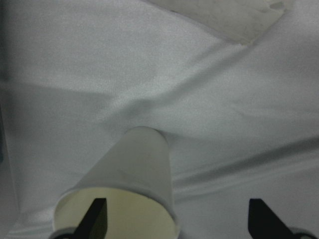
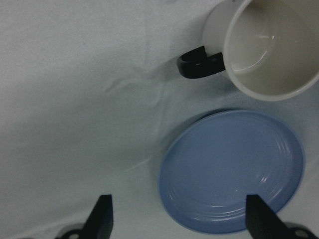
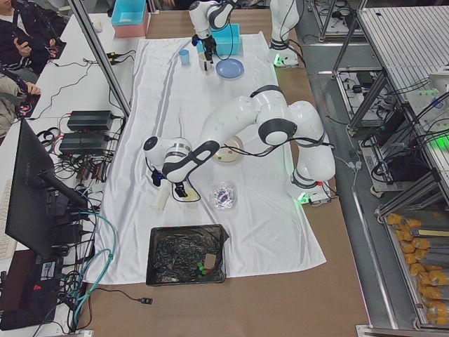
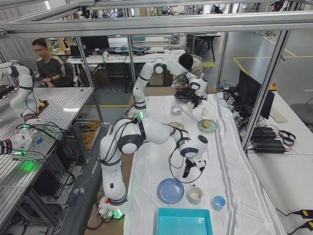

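A white cup (image 1: 124, 169) stands upright on the cloth beneath my left gripper, which is open, one finger over the cup's mouth. My right gripper is open above the cloth; below it are a blue plate (image 2: 229, 169) and a white mug (image 2: 214, 30) with a black handle. In the camera right view, a green plate (image 4: 211, 129) with a yellowish item sits on the cloth.
A blue bin (image 4: 184, 218) and a blue cup (image 4: 218, 200) stand near the right arm. A black tray (image 3: 182, 274) and a clear packet (image 3: 224, 196) are near the left arm. Cloth between the groups is largely clear.
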